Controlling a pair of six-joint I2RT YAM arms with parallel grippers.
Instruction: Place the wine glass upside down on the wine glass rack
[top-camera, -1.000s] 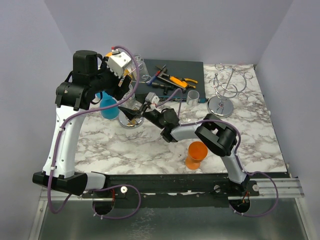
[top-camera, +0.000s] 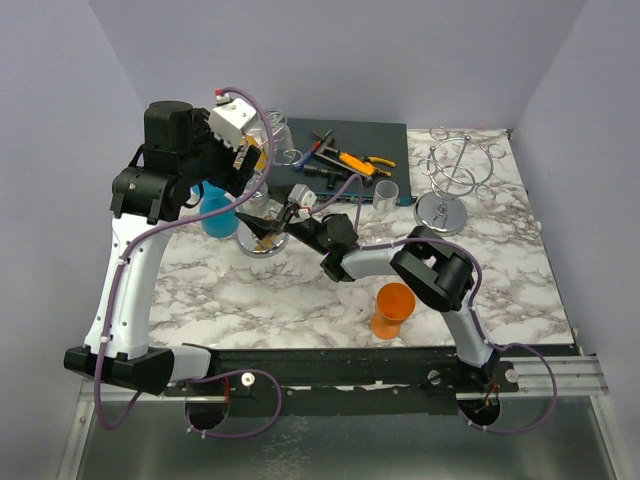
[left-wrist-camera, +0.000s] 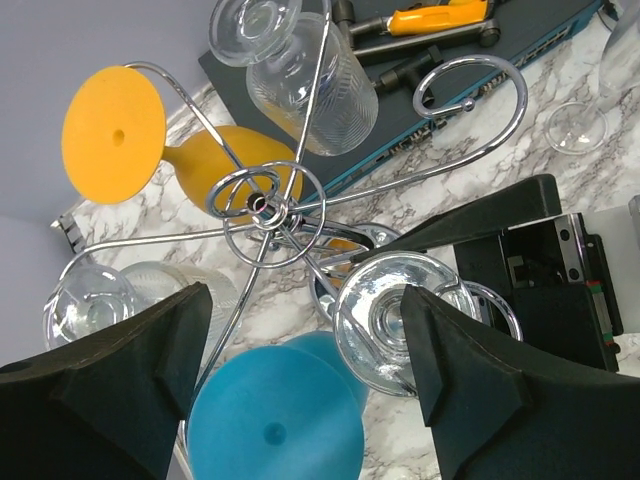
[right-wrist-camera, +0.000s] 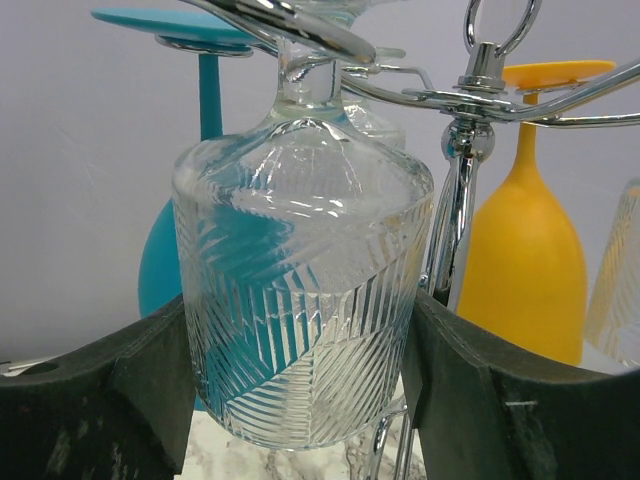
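Observation:
A clear ribbed wine glass (right-wrist-camera: 300, 340) hangs upside down at the metal rack (left-wrist-camera: 430, 170), its stem among the wire arms, with my right gripper shut on its bowl. From above, in the left wrist view, its clear foot (left-wrist-camera: 395, 330) shows in a loop. My left gripper is over the rack with its fingers apart, just beside that foot. The rack also holds a yellow glass (left-wrist-camera: 235, 150), a blue glass (left-wrist-camera: 275, 420) and other clear glasses (left-wrist-camera: 310, 95).
A second, empty rack (top-camera: 450, 170) stands at the back right. A dark mat with tools (top-camera: 355, 160) lies at the back, and an orange cup (top-camera: 393, 310) stands at front right. The front table is otherwise clear.
My left arm has shifted very slightly above the rack. The right arm looks unchanged.

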